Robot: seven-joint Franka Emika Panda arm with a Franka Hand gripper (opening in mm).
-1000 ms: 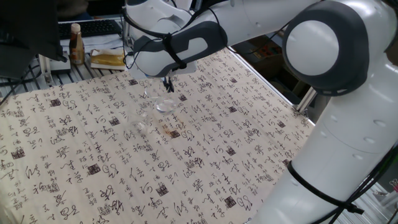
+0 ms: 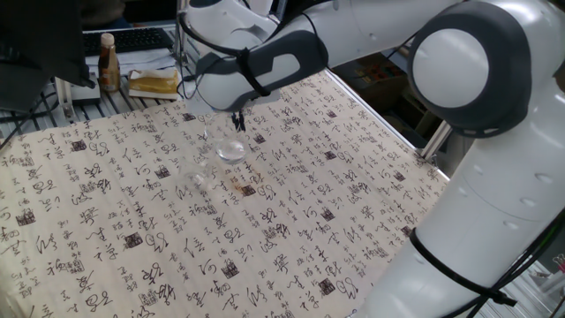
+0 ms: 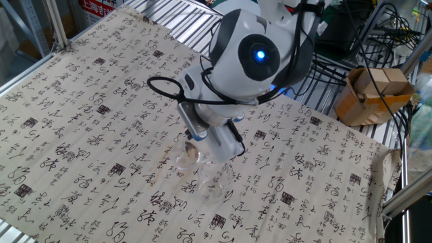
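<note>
A clear cup (image 2: 231,153) shows just below my gripper (image 2: 238,122) in exterior view 1; the dark fingertips lie close to its upper part. In exterior view 2 this clear cup (image 3: 190,156) looks tilted, beside the lower end of the white hand. The fingers are mostly hidden there, so whether they grip the cup cannot be told. A second clear vessel (image 3: 214,183) is close by on the patterned cloth, and its faint outline (image 2: 196,177) also shows in exterior view 1. Its transparent walls make the contents hard to see.
Light cloth with dark writing (image 2: 97,230) covers the table, with a brownish stain (image 2: 243,184) near the cups. A sauce bottle (image 2: 109,64) and a yellow package (image 2: 154,83) sit behind it. An open cardboard box (image 3: 373,98) stands past one edge. Most cloth is clear.
In exterior view 1 the arm and hand have shifted slightly right. The clear cup below the gripper has changed its tilt and moved slightly left; the second vessel looks unmoved.
</note>
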